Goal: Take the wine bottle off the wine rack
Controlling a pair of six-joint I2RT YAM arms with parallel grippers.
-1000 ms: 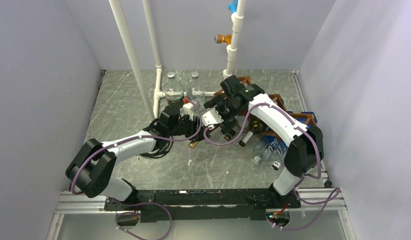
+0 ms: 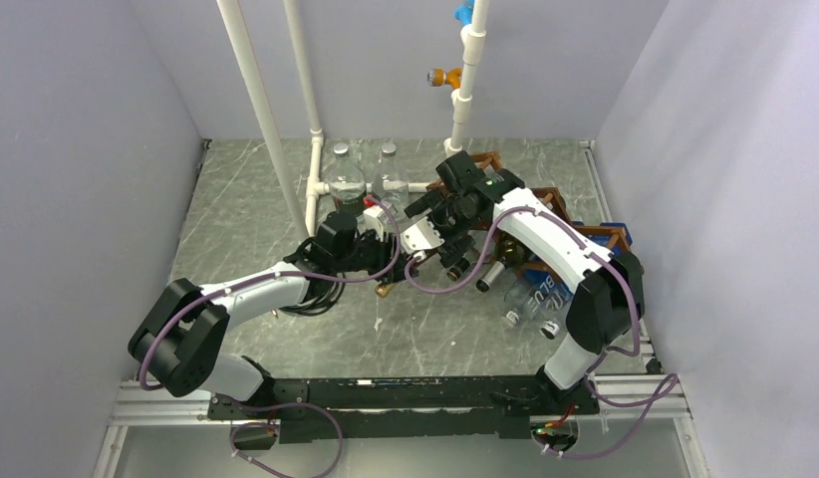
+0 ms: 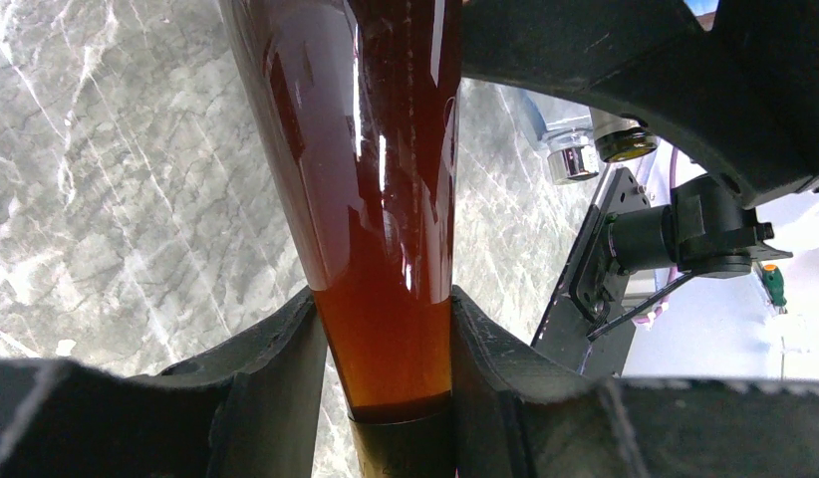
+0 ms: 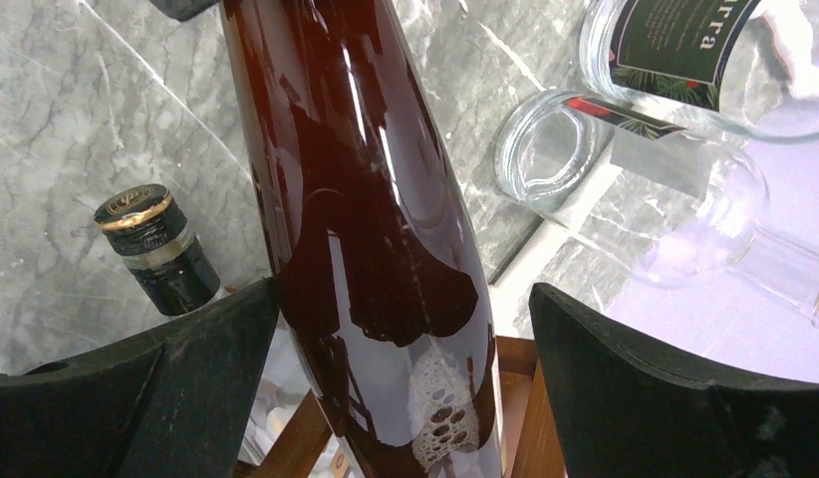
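Observation:
A dark amber wine bottle (image 4: 386, 249) fills the middle of both wrist views. My left gripper is shut on its neck, just above the dark cap (image 3: 406, 443). The cap end shows gold below the left gripper in the top view. My right gripper is open around the wider body. Its left finger meets the bottle's edge; a gap shows before the right finger (image 4: 625, 378). Beneath the bottle's body lies the wooden wine rack (image 4: 535, 418). The bottle's base is out of frame, so whether it rests on the rack is hidden.
Another bottle's black neck (image 4: 156, 249) points out beside the right gripper's left finger. Clear glass bottles (image 4: 625, 189) stand on the other side. More bottles and crates (image 2: 550, 204) crowd the right. White pipes (image 2: 316, 179) rise behind. The left floor (image 2: 236, 209) is mostly clear.
Over the last second my right gripper has shifted slightly left in the top view. My left gripper's hold looks the same.

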